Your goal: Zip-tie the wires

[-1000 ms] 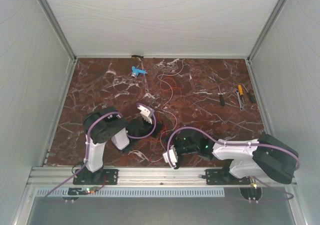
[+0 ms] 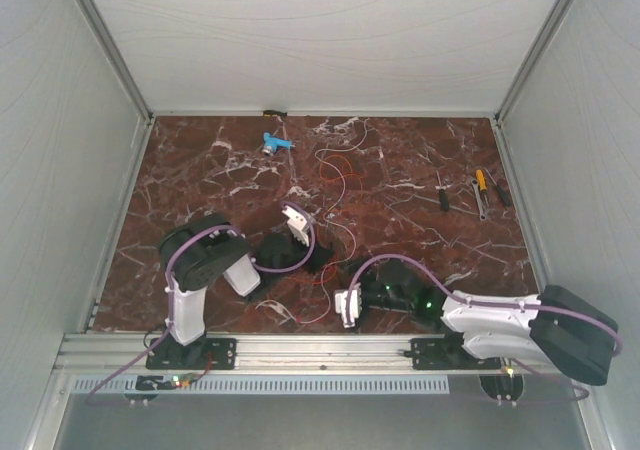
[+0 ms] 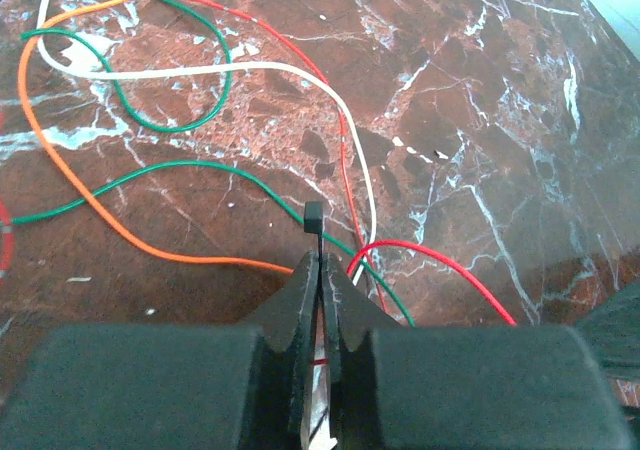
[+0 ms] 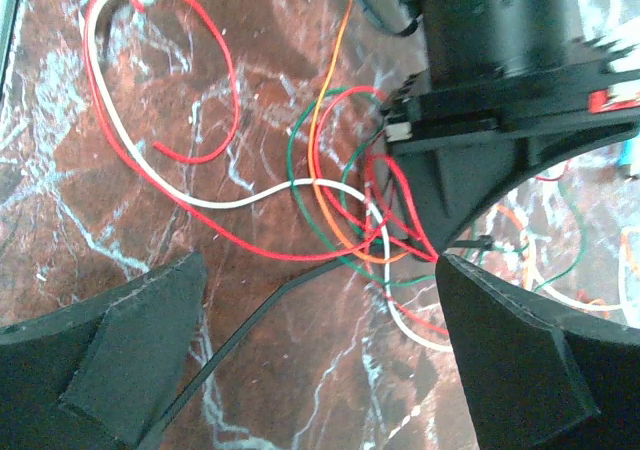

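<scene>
Red, white, orange and green wires [image 4: 262, 198] cross in a loose bundle on the dark marbled table. At the crossing, my left gripper is shut on a thin black zip tie, whose small square head [image 3: 314, 217] sticks out beyond the fingertips. In the right wrist view the black tail of the zip tie [image 4: 262, 308] leaves the bundle and slants down to the lower left. My right gripper stands open over it, the tail passing near its left finger [image 4: 130, 345]. How the tie passes around the wires is partly hidden by the left gripper.
A blue tool [image 2: 275, 143] lies at the back left. At the right are a screwdriver [image 2: 443, 198], a yellow-handled tool [image 2: 481, 179] and a wrench [image 2: 480, 202]. Both grippers are close together at the wires; the middle back of the table holds only loose wire.
The right arm has shifted slightly, its gripper a little to the right and away from the front edge, its elbow outward. The left gripper has barely moved.
</scene>
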